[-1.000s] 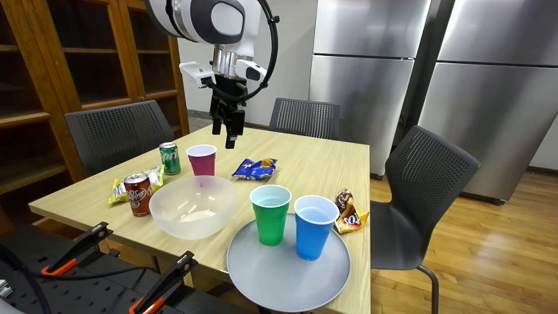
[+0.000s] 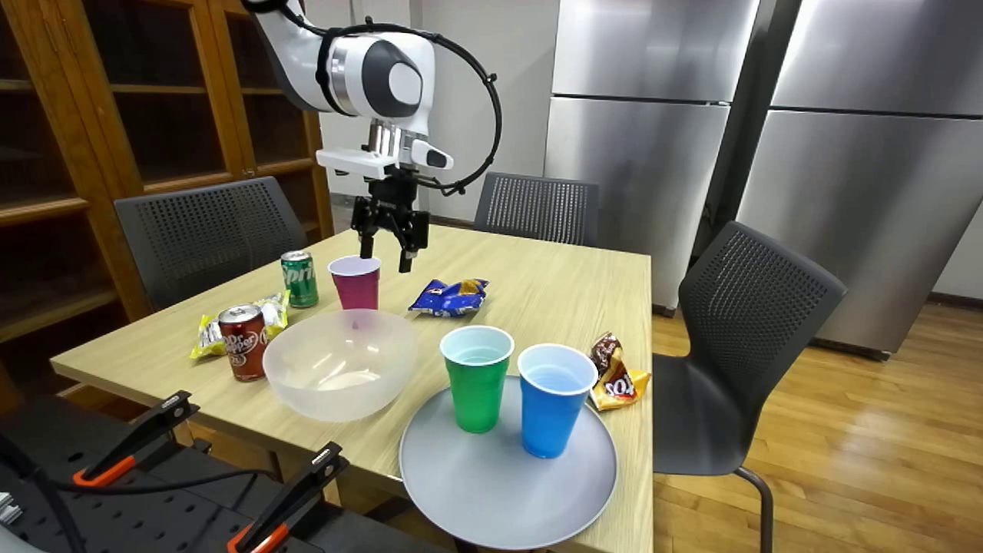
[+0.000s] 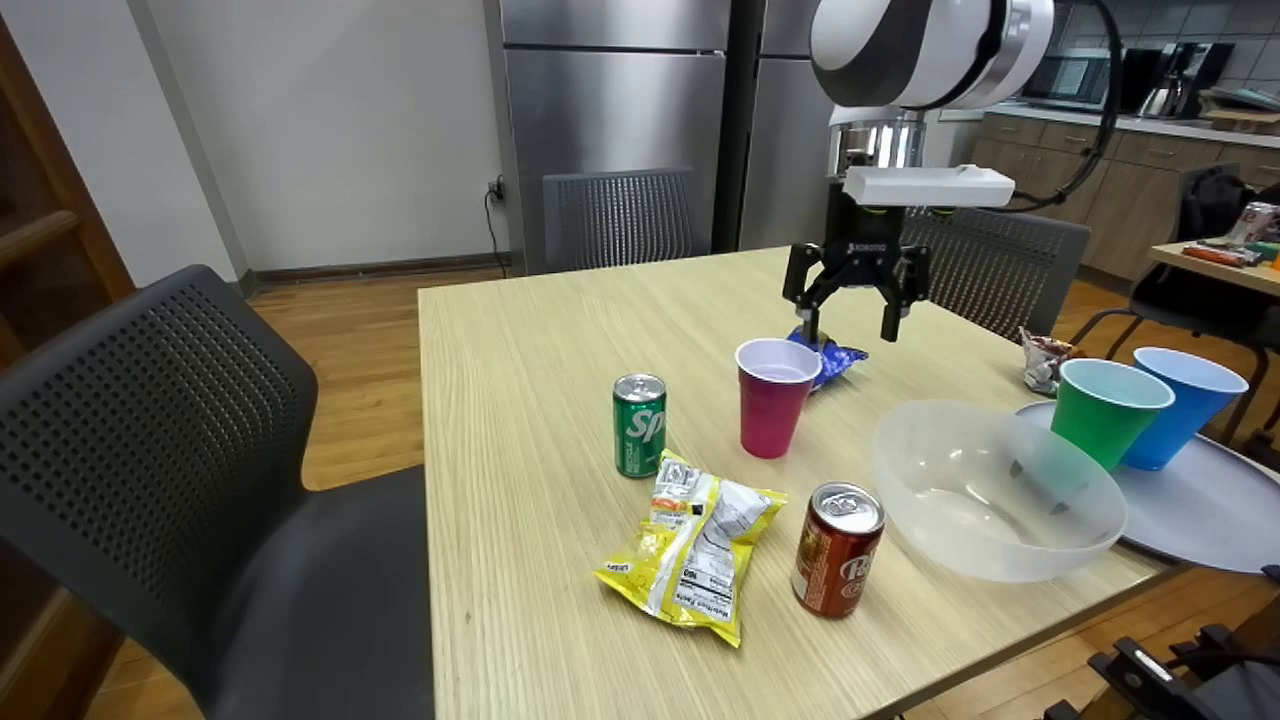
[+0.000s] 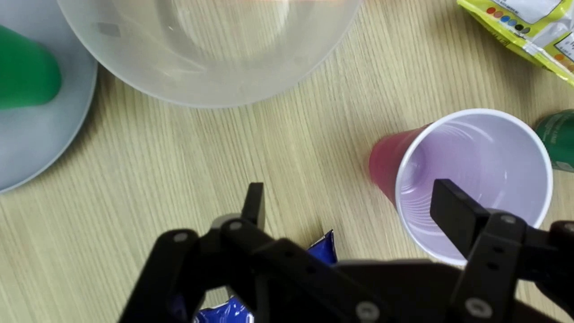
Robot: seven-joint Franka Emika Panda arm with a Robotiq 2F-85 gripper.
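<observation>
My gripper [image 2: 387, 256] stands open above the table, its fingers pointing down with nothing between them. Just under and beside it is a magenta cup [image 3: 775, 408], upright on the table. In the wrist view one finger [image 4: 457, 215] overlaps the mouth of that cup, while the other lies over bare table; I cannot tell how high above the rim it is. A blue snack bag [image 2: 449, 298] lies close by, mostly hidden behind the gripper in the wrist view. A green cup [image 2: 477, 378] and a blue cup [image 2: 553, 405] stand on a grey round plate [image 2: 442, 488].
A translucent bowl [image 2: 322, 387] sits between the magenta cup and the plate. Near it are a Dr Pepper can [image 3: 837, 552], a yellow chip bag [image 3: 693, 546] and a Sprite can [image 3: 639, 426]. A brown-orange snack bag [image 2: 615, 378] rests by the plate. The table's far half is clear.
My gripper has turned about its vertical axis and shifted slightly left in exterior view 1, towards the magenta cup. The objects on the table have not moved.
</observation>
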